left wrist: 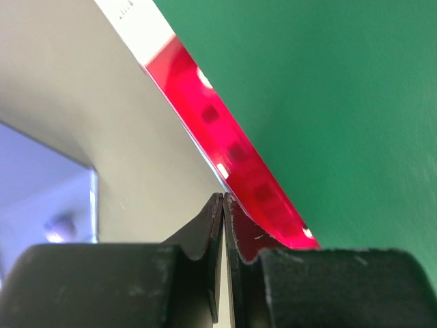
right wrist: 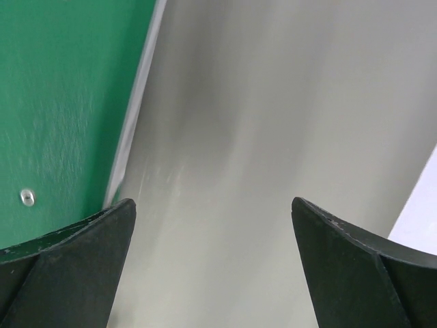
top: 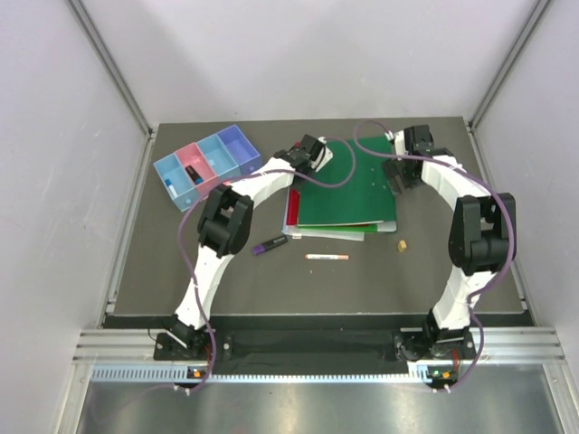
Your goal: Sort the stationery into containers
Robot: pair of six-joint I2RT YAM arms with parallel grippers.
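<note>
A large dark green folder (top: 348,194) lies on top of a stack, with a red folder (top: 292,207) showing along its left side and lighter edges below. At that left edge my left gripper is shut, its fingertips right at the rim of the red strip; whether the rim is between them cannot be made out. My right gripper is open beside the folder's right edge, its left finger close to that edge and bare table between the fingers. A purple-and-black marker (top: 270,245) and a white pen (top: 327,257) lie in front of the stack.
The divided container (top: 237,145) stands at the back left, with a dark item (top: 194,174) in its pink compartment. A small yellow object (top: 403,245) lies right of the stack's front corner. The front of the table is otherwise clear.
</note>
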